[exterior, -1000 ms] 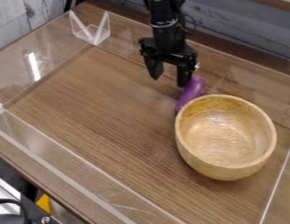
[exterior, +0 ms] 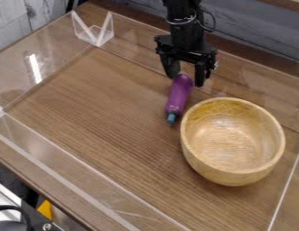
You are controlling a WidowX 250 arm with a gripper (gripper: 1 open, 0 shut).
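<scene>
A black robot gripper (exterior: 185, 65) reaches down from the top centre, its fingers open, just above a purple eggplant-like object (exterior: 180, 97) with a blue-green tip, which lies on the wooden table. Whether the fingertips touch the purple object's upper end is hard to tell.
A large cream bowl (exterior: 230, 158) sits at the lower right, just beside the purple object's lower end. A clear plastic holder (exterior: 96, 30) stands at the upper left. The left and middle of the wooden table (exterior: 79, 117) are clear.
The purple object has moved left and now lies more upright in the view. The gripper has shifted slightly right, over its upper end.
</scene>
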